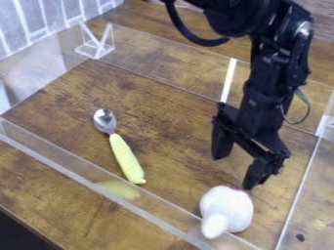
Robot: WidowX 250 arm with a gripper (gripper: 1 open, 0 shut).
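My black gripper [244,161] hangs over the right part of the wooden board, its fingers apart with nothing visible between them. Just below it, near the front right, a white rounded object with a short stem [228,210] lies on the wood. To the left lies a spoon with a pale yellow handle [124,156], its silver bowl [104,121] toward the back.
Clear acrylic walls [65,152] border the work area, with a small clear bracket [94,44] at the back left. A white strip [229,80] runs behind the arm. The middle of the board is free.
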